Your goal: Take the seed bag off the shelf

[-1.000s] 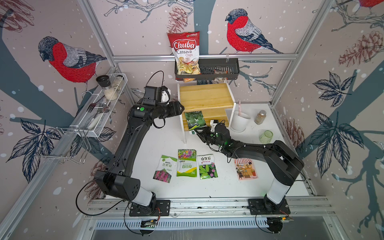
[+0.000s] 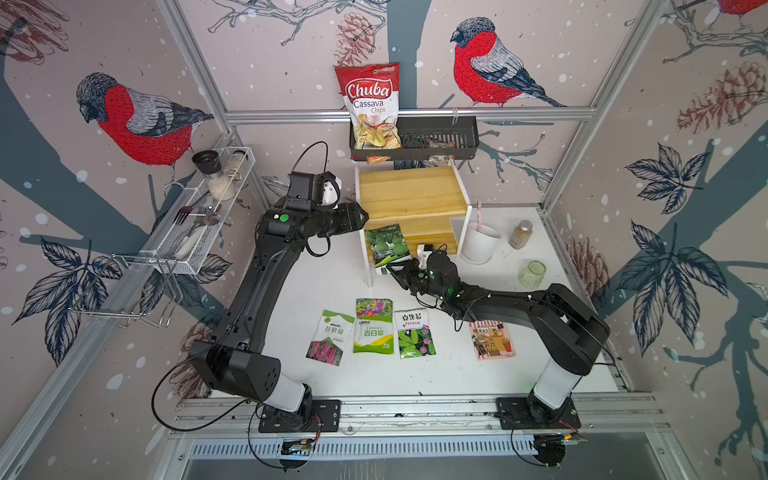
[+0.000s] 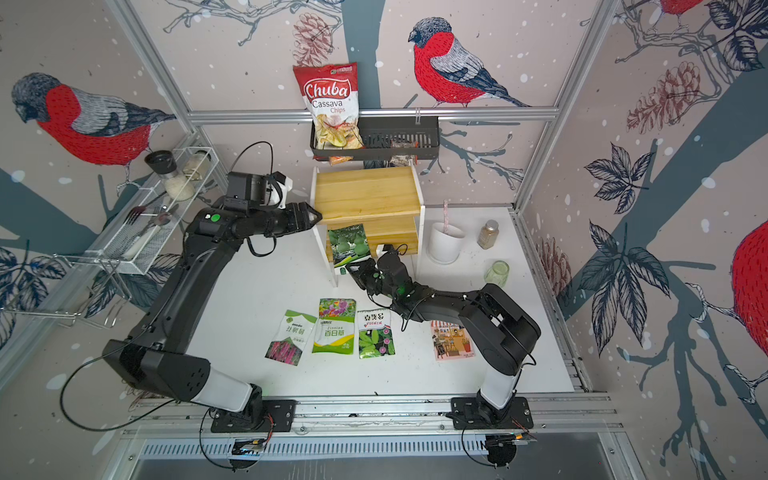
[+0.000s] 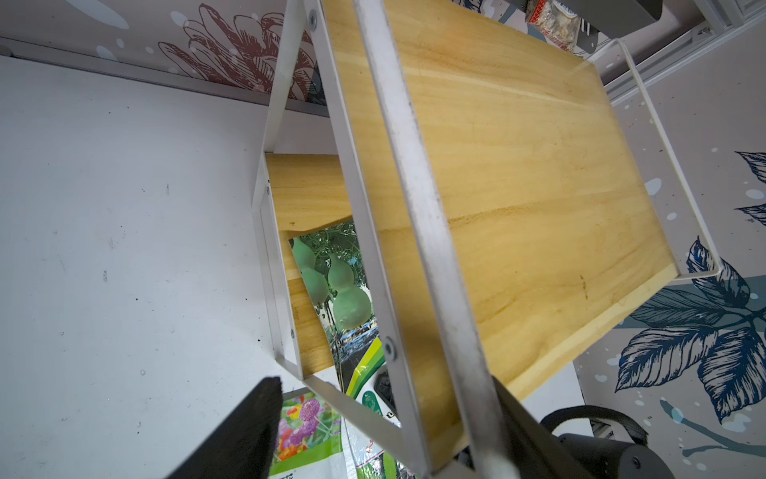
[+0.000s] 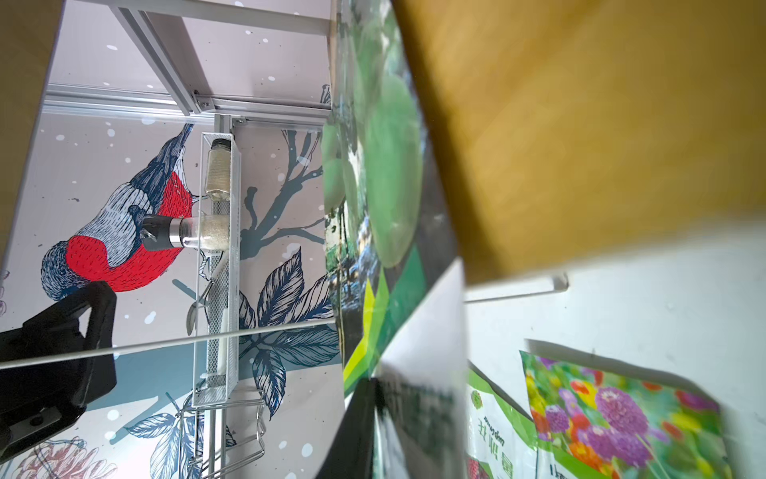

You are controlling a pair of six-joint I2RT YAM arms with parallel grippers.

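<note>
The dark green seed bag (image 2: pixel 386 242) with pale green gourds on it lies partly over the lower wooden board of the shelf (image 2: pixel 412 192), at its left side. Its near end sticks out past the front edge. My right gripper is shut on that near end; the white part of the bag (image 5: pixel 427 351) creases at the fingers. In the left wrist view the bag (image 4: pixel 339 295) slants beneath the upper board, part of it hidden by the frame. At the shelf's upper left corner, my left gripper stands open, its blurred fingers wide apart with the white frame bar between them.
Several other seed packets, among them a zinnia packet (image 2: pixel 373 326), lie flat on the table in front. A picture card (image 2: pixel 492 340) is to their right. A white pot (image 2: pixel 480 242), spice jar (image 2: pixel 521 234) and green glass (image 2: pixel 532 273) stand right of the shelf.
The left arm is still.
</note>
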